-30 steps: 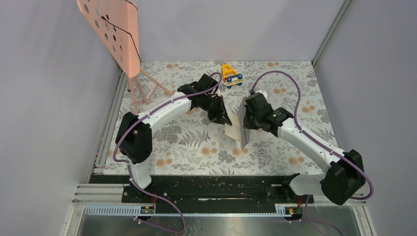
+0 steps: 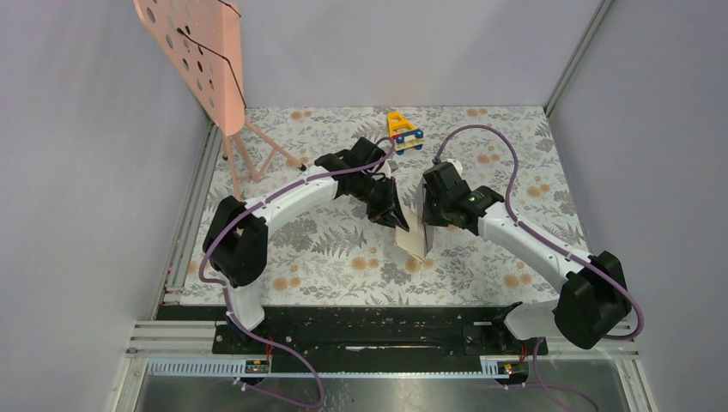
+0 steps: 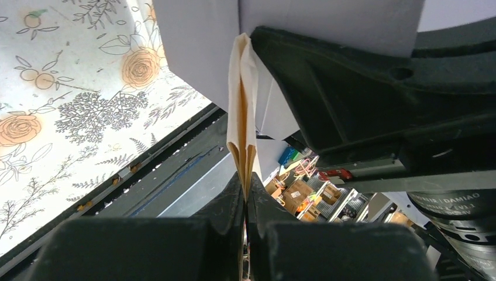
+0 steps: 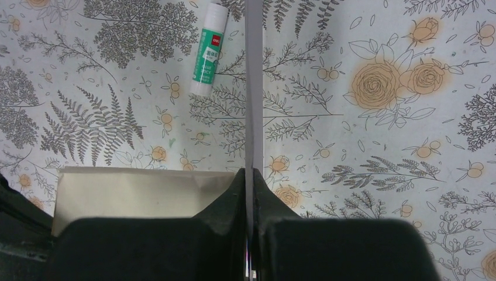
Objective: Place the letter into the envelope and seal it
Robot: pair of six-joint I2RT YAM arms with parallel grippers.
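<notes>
In the left wrist view, the folded cream letter stands edge-on, its lower end pinched by my left gripper. From above, that cream paper lies between the two grippers. The pale grey-white envelope is held upright and edge-on in my right gripper. Its broad pale face shows right behind the letter in the left wrist view. Letter and envelope are very close together; whether they touch, or whether the letter's edge is inside, I cannot tell.
A green and white glue stick lies on the flowered tabletop beyond the envelope. At the back stands a yellow and blue toy. A pink pegboard stand occupies the back left. The front of the table is clear.
My left gripper has shifted slightly right with the letter. The right gripper has come a little left with the envelope, closing the space between the two papers.
</notes>
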